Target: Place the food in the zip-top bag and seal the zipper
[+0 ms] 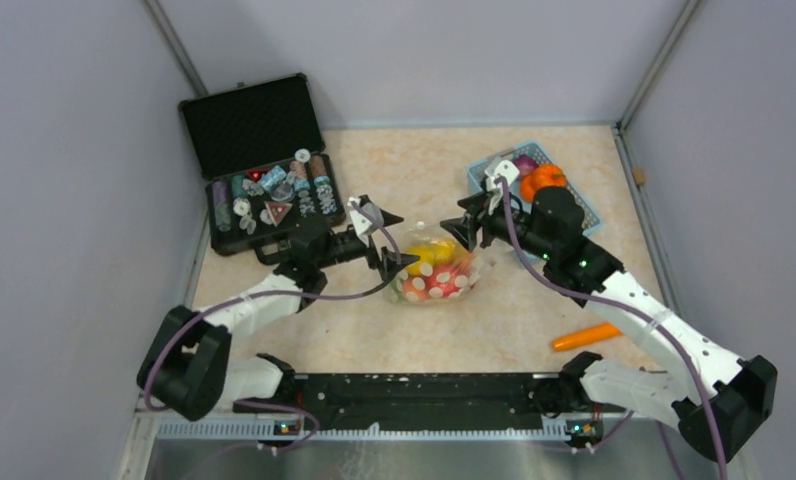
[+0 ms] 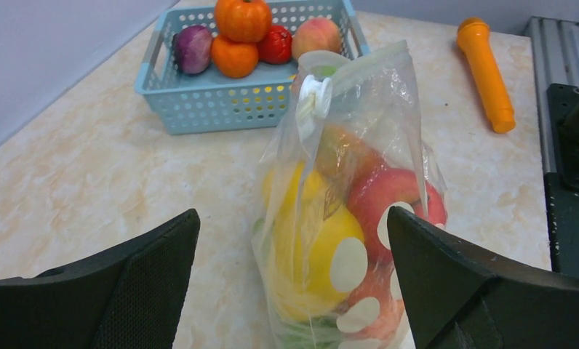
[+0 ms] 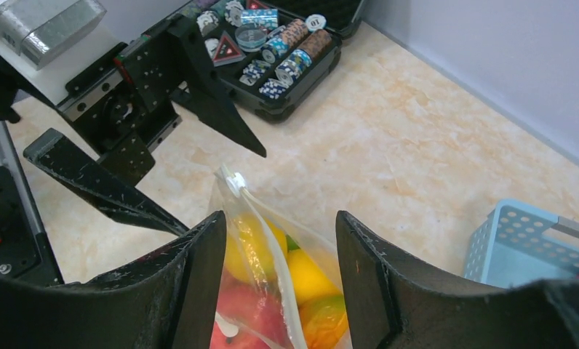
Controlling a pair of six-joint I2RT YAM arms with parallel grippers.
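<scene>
A clear zip top bag (image 1: pixel 442 275) with large white dots lies mid-table, holding yellow, red and orange food. Its mouth edge stands up, with a white zipper slider (image 2: pixel 313 98) at one end. My left gripper (image 1: pixel 406 240) is open at the bag's left end; in its own view the fingers (image 2: pixel 148 269) stand wide apart with the bag beyond, nothing held. Over the mouth's right side is my right gripper (image 1: pixel 459 218), its fingers part open; the bag's edge shows below and between its fingers in the right wrist view, not pinched.
At the back right, a blue basket (image 2: pixel 199 102) holds more fruit and vegetables. An orange carrot-like piece (image 1: pixel 587 336) lies front right. An open black case (image 1: pixel 319 222) of chips stands back left. Bare table lies in front of the bag.
</scene>
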